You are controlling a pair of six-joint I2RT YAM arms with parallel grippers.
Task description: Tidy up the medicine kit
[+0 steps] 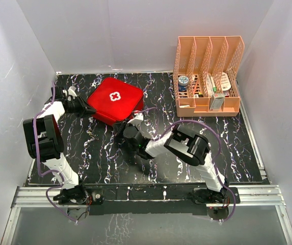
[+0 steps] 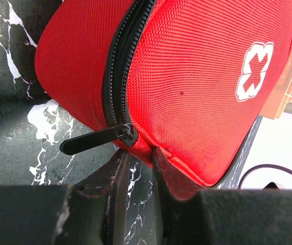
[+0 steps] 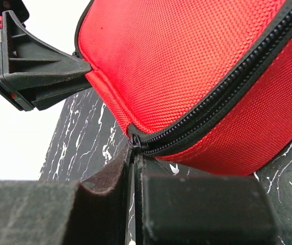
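Note:
The red medicine kit [image 1: 114,101] with a white cross lies at the back left of the counter, its black zipper [image 3: 202,117] running along the side. At its left end my left gripper [image 1: 88,110] touches the fabric beside a black zipper pull [image 2: 92,139]; its fingertips [image 2: 161,168] are at the bag's edge, and how far apart they stand is hard to tell. My right gripper is shut at the zipper's corner near the front of the kit, on what looks like the small zipper slider there.
A peach organizer [image 1: 209,106] with upright dividers, holding a jar [image 1: 183,81], boxes and several small items, stands at the back right. The counter at front right is clear apart from my right arm. Walls bound the sides and back.

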